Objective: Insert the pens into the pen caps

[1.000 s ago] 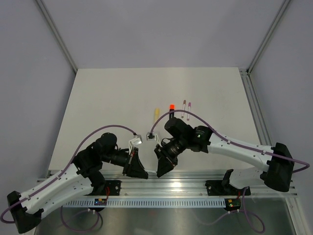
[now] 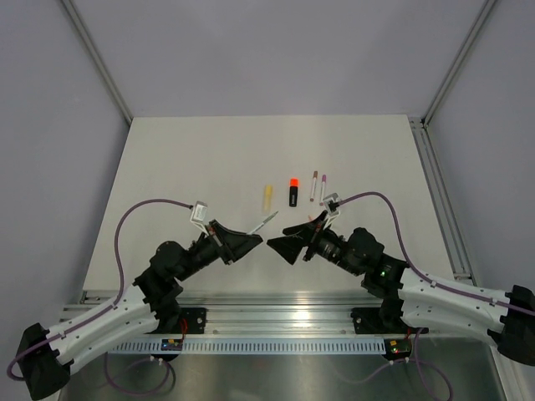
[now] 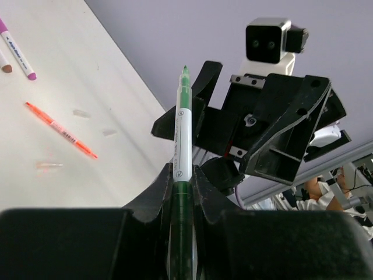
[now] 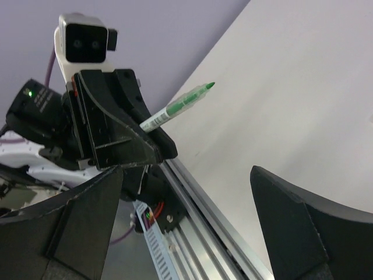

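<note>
A green-and-white pen (image 3: pixel 183 137) is gripped in my left gripper, its green tip pointing away from the fingers. In the right wrist view the green end of this pen (image 4: pixel 185 101) seems to be inside a clear sleeve, with a green point at the end; whether that is a cap I cannot tell. My right gripper is open and empty, just to the right of the pen in the top view. On the table lies an orange pen (image 3: pixel 61 129). Small clear pieces that look like caps (image 3: pixel 81 113) lie beside it.
Farther back stand out a yellow item (image 2: pixel 267 198), a black marker with an orange end (image 2: pixel 293 193), a brown-ended pen (image 2: pixel 313 185) and a purple-ended pen (image 2: pixel 323 189). The white table (image 2: pixel 192 167) is bare on its left side.
Both grippers were close together at the front edge, with the pen between them. They have moved apart and back over the table; the right one is now clear of the pen, which stays in my left gripper.
</note>
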